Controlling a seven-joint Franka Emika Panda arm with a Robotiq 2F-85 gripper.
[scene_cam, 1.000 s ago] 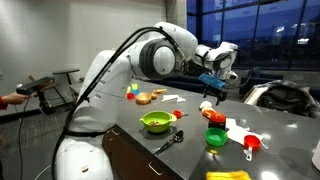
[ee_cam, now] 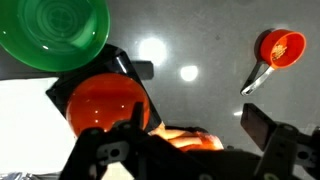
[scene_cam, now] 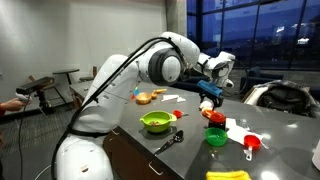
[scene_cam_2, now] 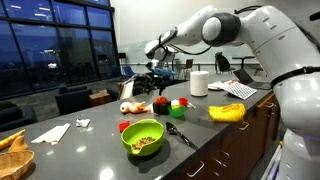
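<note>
My gripper is open and points down over the table, with nothing between its fingers. Below and left of it in the wrist view lies a red dish on a black box, partly behind one finger. A green bowl stands beside that box. To the upper right is a small red-orange cup with a handle and something light-coloured inside. Exterior view 1 has the gripper above and behind the green bowl, near the red dish; the red cup sits to the right.
A lime-green bowl and a dark utensil lie to the left. A yellow cloth is by the front edge. An orange soft item lies beneath the gripper. Grey tabletop is otherwise bare between the box and cup.
The arm's hand has come down a little toward the table and the red dish. The objects on the table look unmoved.
</note>
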